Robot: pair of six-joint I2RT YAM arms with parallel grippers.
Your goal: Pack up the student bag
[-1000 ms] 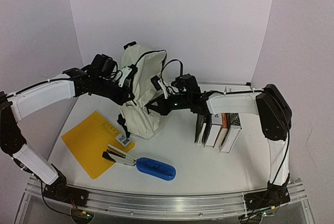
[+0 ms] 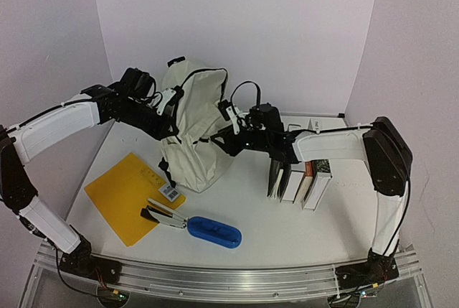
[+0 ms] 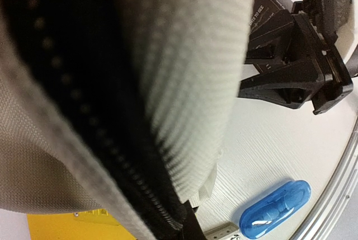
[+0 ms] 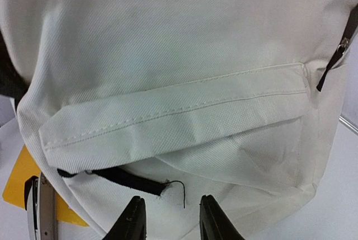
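The cream-white bag (image 2: 197,161) stands upright, tilted, at the back left of the table. My left gripper (image 2: 174,133) is at its left side; bag cloth and a black zipper (image 3: 120,145) fill much of the left wrist view, hiding whether those fingers are apart. On the bag's other side is my right gripper (image 2: 217,141), its fingers (image 4: 130,221) spread with nothing between them. Just in front of them, below the pocket flap, hangs a black zipper pull (image 4: 131,180). A yellow folder (image 2: 118,197) lies flat, front left. Several books (image 2: 305,179) stand on the right.
A blue case (image 2: 214,231) lies at the front centre, touching a white-and-black stapler-like item (image 2: 165,215) on the folder's edge. A small barcoded item (image 2: 169,192) lies near the bag's base. Bare table separates the case from the books.
My right gripper has drawn back to the right from the bag's front. The left gripper has shifted slightly left. More of the bag's lower front now shows, spreading farther right.
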